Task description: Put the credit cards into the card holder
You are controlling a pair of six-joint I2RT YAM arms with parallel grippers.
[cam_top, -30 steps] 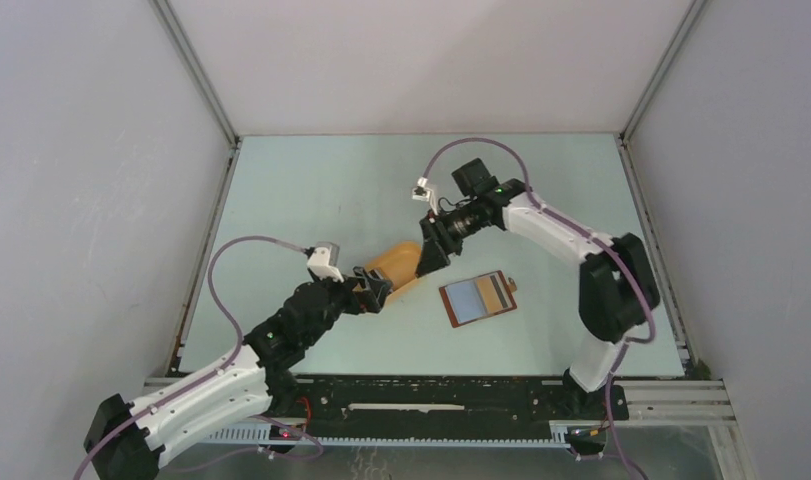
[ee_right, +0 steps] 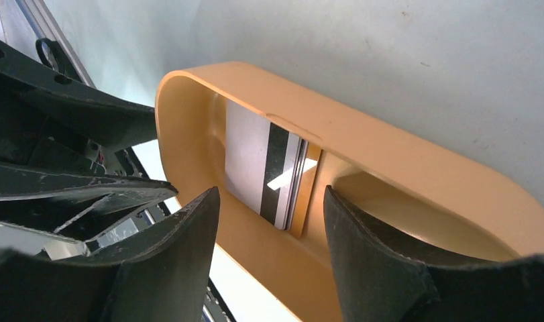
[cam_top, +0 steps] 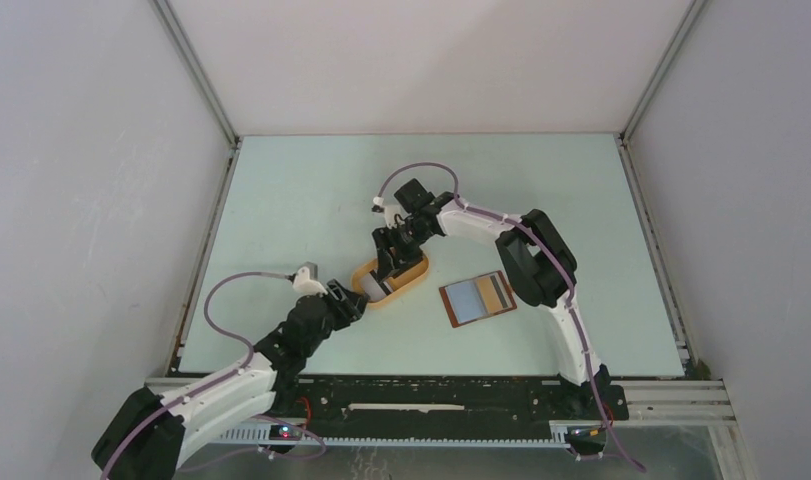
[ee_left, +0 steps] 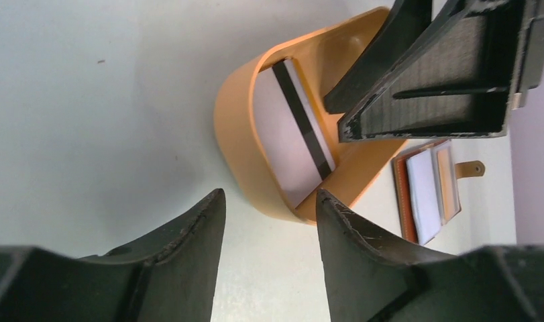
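An orange oval tray holds the credit cards, white with a dark stripe, leaning together at its left end; the cards show in the left wrist view, and an orange card edge lies behind the white one in the right wrist view. Over the tray, my right gripper is part open, the cards showing between its fingertips with gaps to either side. My left gripper is part open at the tray's left rim, nothing between its fingers. The brown card holder lies flat and open to the right.
Both grippers are close together at the tray; the right gripper's dark fingers reach over it in the left wrist view. Bare table spreads behind and to the left.
My right gripper has moved left and come down into the tray area, over the cards. My left gripper has shifted left and come down at the tray's left rim. The holder has not moved.
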